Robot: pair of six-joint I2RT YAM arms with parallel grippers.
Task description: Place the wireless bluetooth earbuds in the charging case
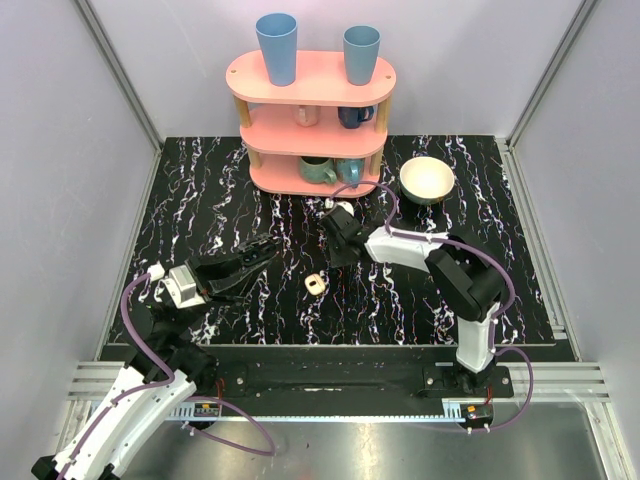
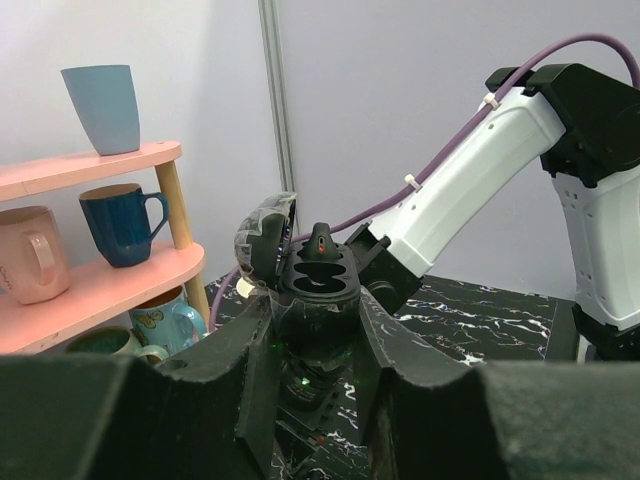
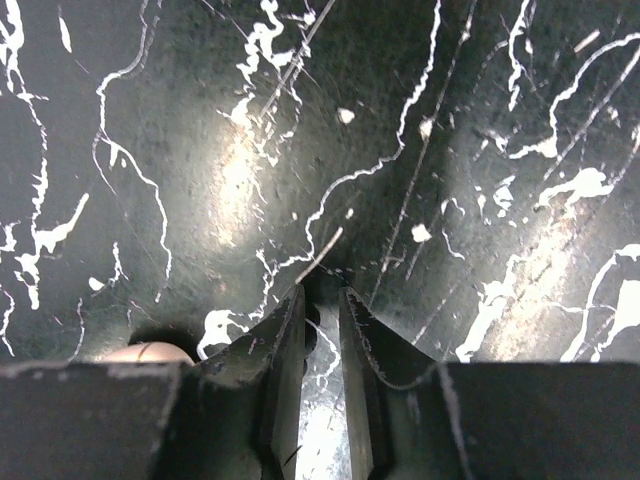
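The black charging case [image 2: 318,310] is upright with its lid [image 2: 265,240] raised, and my left gripper is shut on it. Its open top faces the wrist camera, showing dark hollows and a dark piece [image 2: 320,243] with a red spot; whether that piece is an earbud is unclear. From above, the left gripper [image 1: 266,247] hangs left of centre. My right gripper points down close over the marble table, fingers part open. A small black piece [image 3: 311,330], probably an earbud, shows beside its left finger, mostly hidden; I see no grip on it.
A small pale square object with a dark centre [image 1: 315,285] lies on the table between the arms. The pink shelf [image 1: 311,133] with cups stands at the back, close behind the right gripper. A white bowl [image 1: 427,178] is at the back right. The front right of the table is clear.
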